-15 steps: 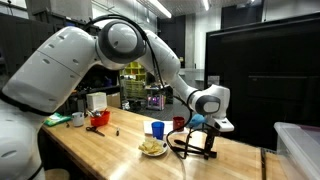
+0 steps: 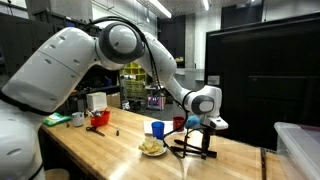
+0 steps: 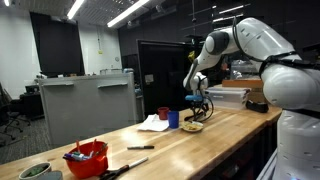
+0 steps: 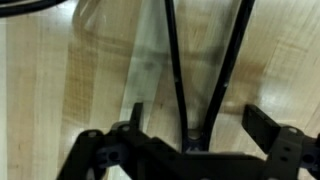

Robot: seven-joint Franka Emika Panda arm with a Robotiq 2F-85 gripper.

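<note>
In the wrist view a thin black cable or strap (image 4: 177,70) runs in two strands that meet at a dark end piece near the bottom. My gripper is open, its fingers apart on either side of this piece. The right strand passes closer to the right finger, and I cannot tell whether anything touches. From the first exterior view, the gripper (image 2: 207,143) points down low over the wooden table, among dark shapes that are too small to separate.
A plate of yellow food (image 2: 152,147) lies close beside the gripper, with a blue cup (image 2: 158,129) and a red mug (image 2: 178,123) behind. A white cloth (image 3: 153,123) and a red basket (image 3: 87,160) are farther off. A clear bin (image 2: 298,145) stands at the right edge.
Over the last second the wrist has shifted very slightly in the first exterior view. The plate and cups stay where they were.
</note>
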